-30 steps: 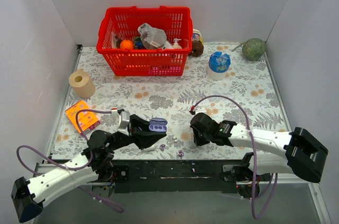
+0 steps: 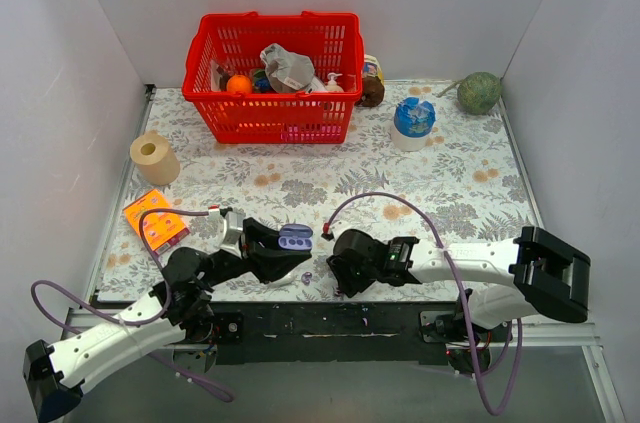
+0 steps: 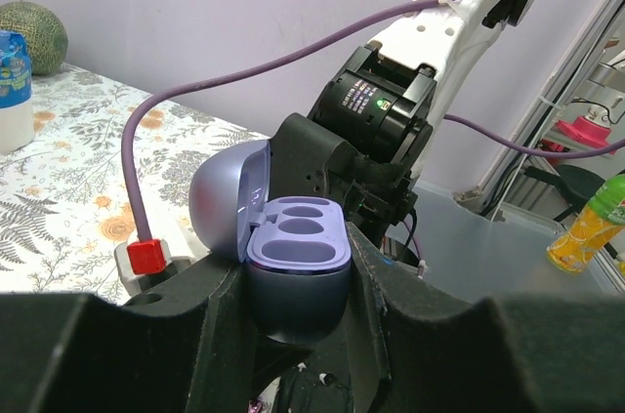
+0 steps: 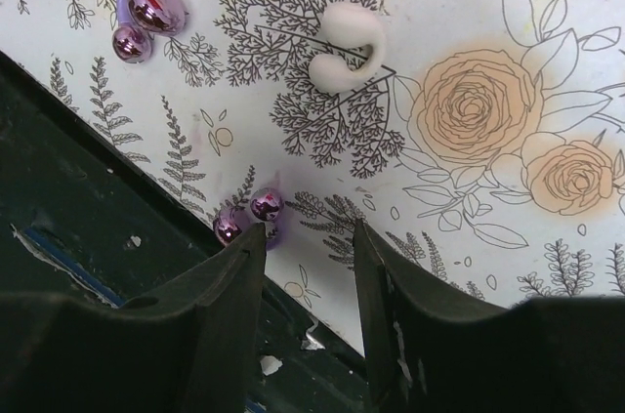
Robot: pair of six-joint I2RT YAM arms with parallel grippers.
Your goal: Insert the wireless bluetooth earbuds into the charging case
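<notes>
The purple charging case (image 3: 300,267), lid up and its slots empty, is pinched upright in my left gripper, which is shut on it. In the top view that case (image 2: 295,235) hangs above the table left of the right arm. My right gripper is open low over the table's front edge. By its left fingertip lies a shiny purple earbud (image 4: 266,205), partly hidden by that finger. Another purple earbud (image 4: 151,11) lies further off at the upper left of the right wrist view. A white curved earbud (image 4: 349,47) rests beyond the gap between the fingers.
A red basket (image 2: 270,121) stands at the back, with a blue-topped container (image 2: 412,123) to its right. The paper roll (image 2: 155,158) and orange packet (image 2: 156,219) are at the left. The table's dark front edge (image 4: 59,208) runs close to the near earbud.
My right gripper has moved left and toward the front edge, covering the near earbud in the top view. The left arm and the case have stayed still.
</notes>
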